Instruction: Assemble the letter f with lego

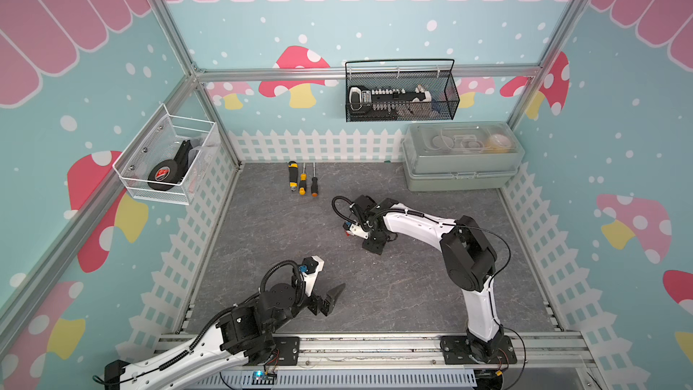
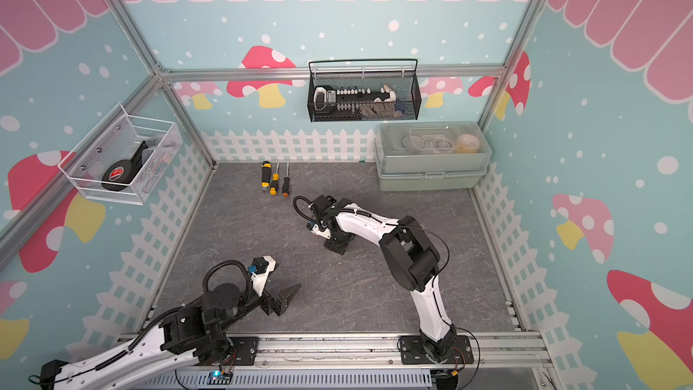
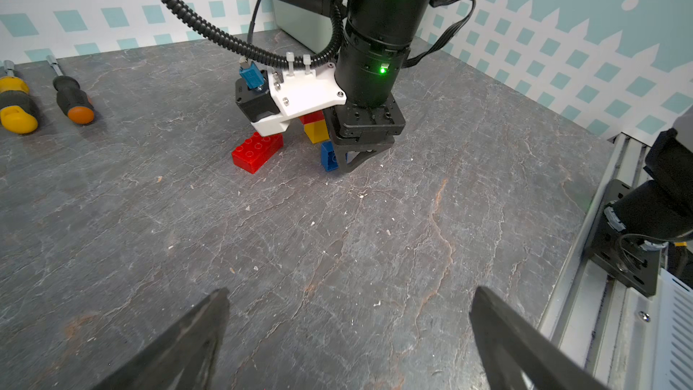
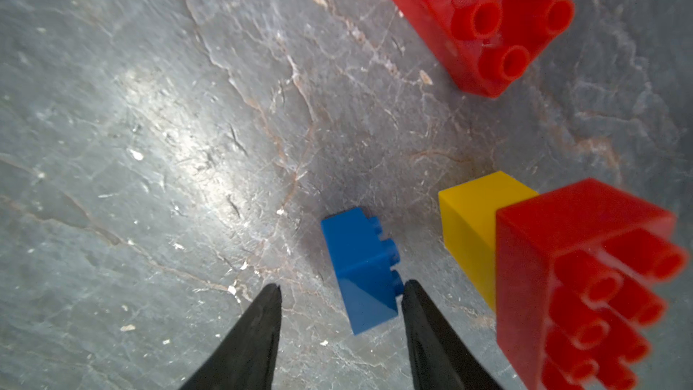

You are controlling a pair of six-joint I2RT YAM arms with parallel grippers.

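My right gripper is partly open over the table. A small blue brick [image 4: 361, 274] lies on its side in the gap, its studs facing the right finger [image 4: 436, 339]. That finger is very close to the studs; contact cannot be told. The left finger [image 4: 249, 343] stands clear of the brick. To the right are a yellow brick [image 4: 476, 224] and a taller studded red brick [image 4: 577, 267] that partly covers it. Another red brick [image 3: 257, 151] lies apart with studs up. My left gripper stands open and empty above the front left of the table.
Screwdrivers [image 1: 302, 180] and a yellow-black tool [image 1: 293, 174] lie at the back left. A lidded green box [image 1: 462, 166] occupies the back right corner. Bare table [image 1: 426, 296] stretches across the front.
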